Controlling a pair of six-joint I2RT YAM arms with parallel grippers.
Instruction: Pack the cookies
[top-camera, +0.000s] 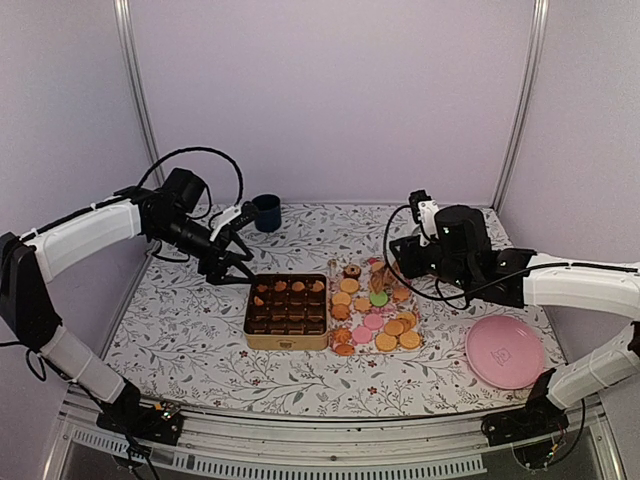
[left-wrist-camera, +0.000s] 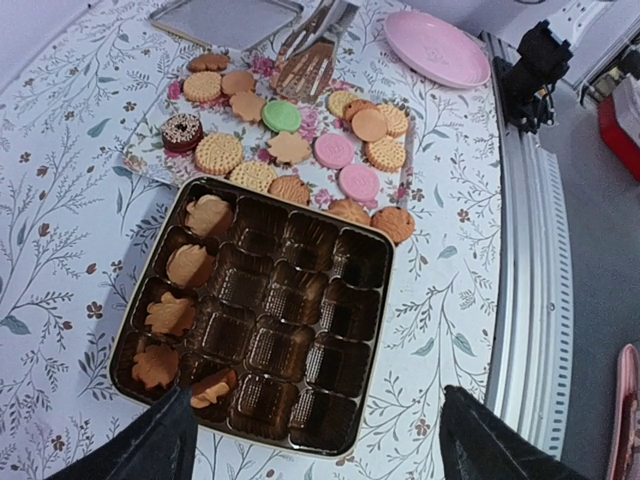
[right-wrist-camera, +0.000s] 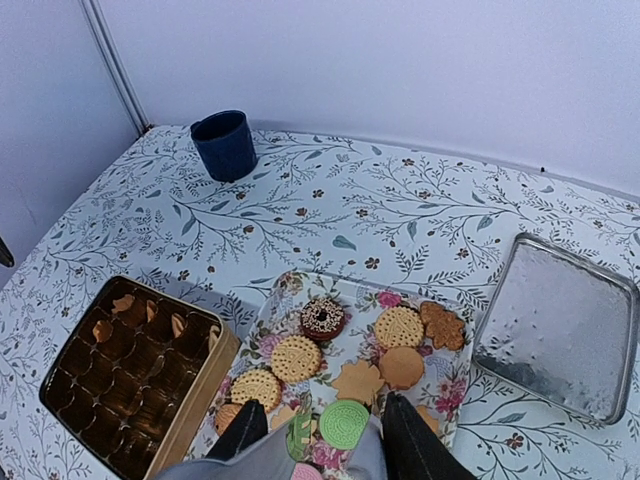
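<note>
A brown compartment tray (top-camera: 286, 340) holds cookies along one side and in a further cell (left-wrist-camera: 210, 390); its other cells show empty. Right of it, assorted cookies lie on a flowered board (right-wrist-camera: 260, 342), including a green one (top-camera: 378, 298) and pink ones (left-wrist-camera: 358, 183). My left gripper (top-camera: 232, 262) hangs open and empty just left of and above the tray. My right gripper (top-camera: 405, 258) is over the board's back right, around the handle of a tong-like serving tool (left-wrist-camera: 312, 60), whose slotted head is over the cookies; whether it grips firmly is unclear.
A metal tray (right-wrist-camera: 550, 320) lies at the back right, a pink plate (top-camera: 505, 350) at the front right, a dark blue cup (top-camera: 267, 212) at the back. The table's front and left are otherwise clear.
</note>
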